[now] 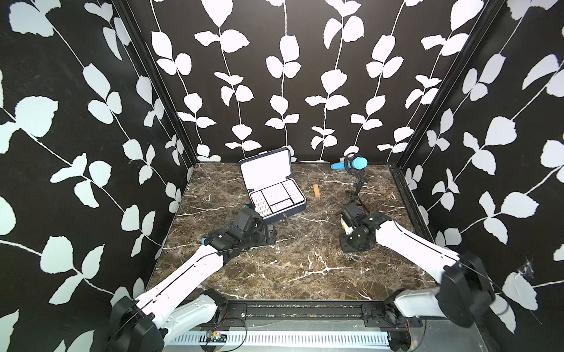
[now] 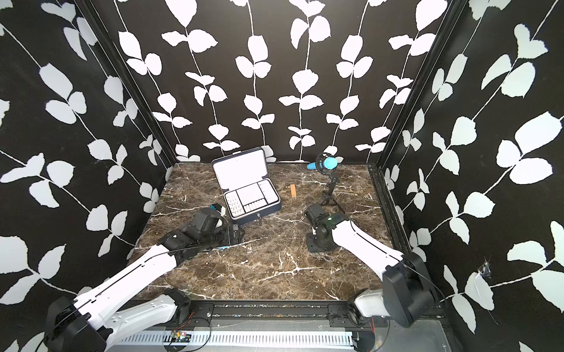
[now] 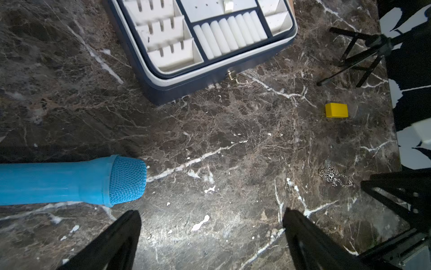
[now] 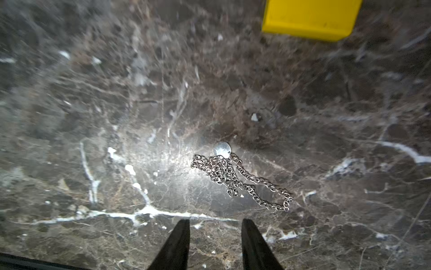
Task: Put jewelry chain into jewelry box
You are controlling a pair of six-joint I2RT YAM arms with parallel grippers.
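Observation:
A silver chain (image 4: pixel 224 173) with a small round tag lies bunched on the marble table, seen close in the right wrist view. My right gripper stands open above the table, its fingertips just on the near side of the chain, nothing between them. In the left wrist view the chain (image 3: pixel 334 175) shows small at the right, beside the right gripper's dark fingers. The jewelry box (image 1: pixel 277 198) stands with its lid up, its white compartments facing upward. My left gripper is open and empty over bare table, in front of the box.
A blue microphone (image 3: pixel 71 180) lies left of the left gripper. Beyond the chain sits a yellow block (image 4: pixel 312 18). A tripod (image 2: pixel 330 190) with another blue microphone stands at the back right, and an orange block (image 1: pixel 316 190) lies right of the box.

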